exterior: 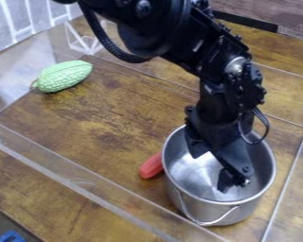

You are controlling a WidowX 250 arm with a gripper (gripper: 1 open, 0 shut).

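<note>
The black arm reaches down from the top into a metal pot [204, 198] at the lower right. My gripper [218, 165] is open, its fingertips inside the pot; whether anything lies between or beneath them is hidden. A red, elongated object [151, 165] lies on the wooden table just left of the pot, outside it. A pale green bitter melon [62, 77] lies at the upper left, well apart from the gripper.
The wooden table [79, 142] has clear room in the middle and left. Transparent walls or edges border it at left, front and right. A small blue object [8, 235] shows at the bottom-left corner.
</note>
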